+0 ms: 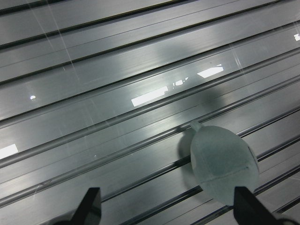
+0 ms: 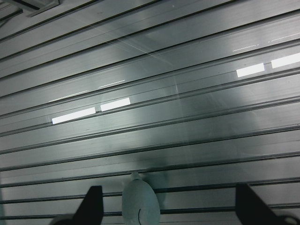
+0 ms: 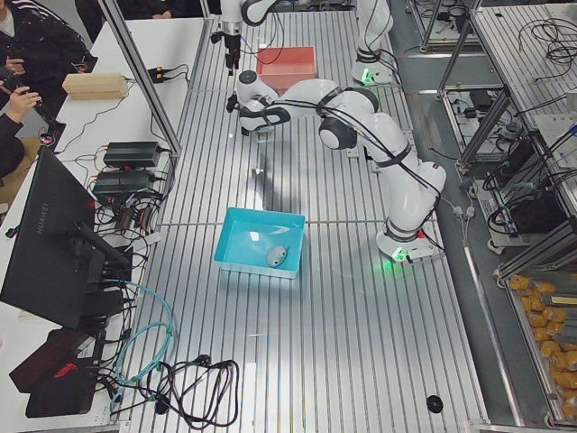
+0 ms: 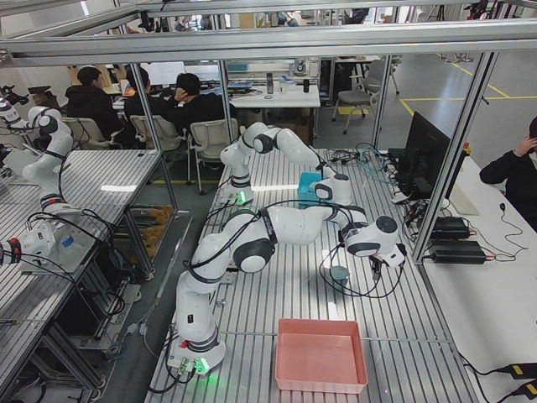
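Observation:
A pale grey-green oval object with a small nub (image 1: 222, 164) lies on the slatted metal table, near my left gripper's right finger in the left wrist view; it also appears as the oval (image 4: 339, 274) in the right camera view. My left gripper is open, nothing visible between its fingertips. My right gripper is open above the table, with a similar oval (image 2: 140, 206) low between and beyond its fingers. A blue tray (image 3: 233, 216) holds another grey oval (image 3: 277, 255). A red tray (image 4: 320, 382) stands at the other end.
A monitor (image 3: 50, 234), power units (image 3: 131, 153) and loose cables (image 3: 203, 392) line the table's side. Metal frame posts (image 4: 445, 214) stand at the edge. The table around the blue tray is largely clear.

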